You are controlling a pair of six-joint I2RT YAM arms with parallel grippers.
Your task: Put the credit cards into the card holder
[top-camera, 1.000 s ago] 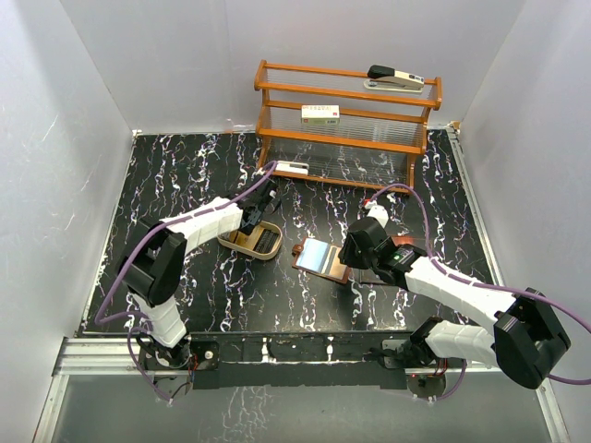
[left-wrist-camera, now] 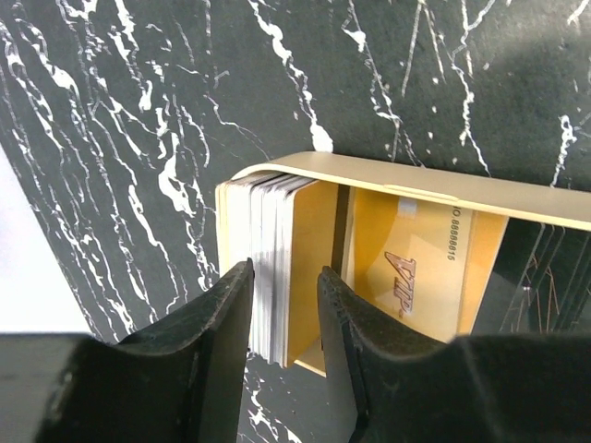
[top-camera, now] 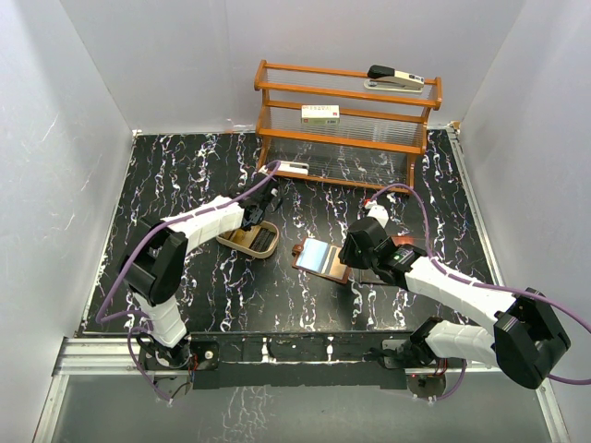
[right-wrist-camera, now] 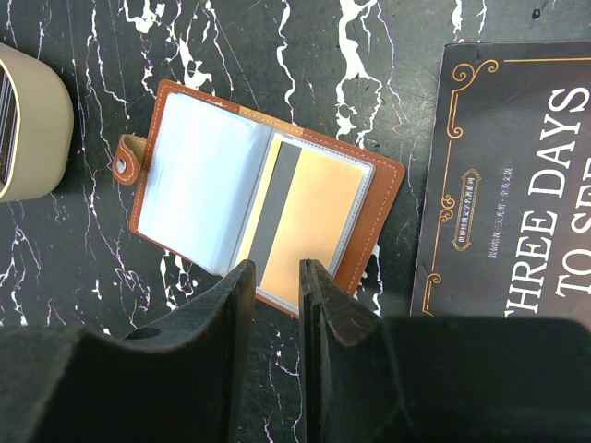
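Note:
A cream box (top-camera: 263,251) holds yellow and dark cards; in the left wrist view a stack of white-edged cards (left-wrist-camera: 263,268) stands at its end, beside a yellow card (left-wrist-camera: 406,258). My left gripper is part open, fingertips at that stack's edge; whether it grips cannot be told. The brown card holder (right-wrist-camera: 388,185) lies open, clear sleeve left, a yellow card with dark stripe right. My right gripper hovers over it, fingers apart, nothing visible between them.
A black booklet (right-wrist-camera: 499,185) lies right of the holder. A wooden rack (top-camera: 342,138) with a stapler and small boxes stands at the back. Dark marbled table is clear in front.
My left gripper has shifted very slightly over the box. The right arm shows no visible movement.

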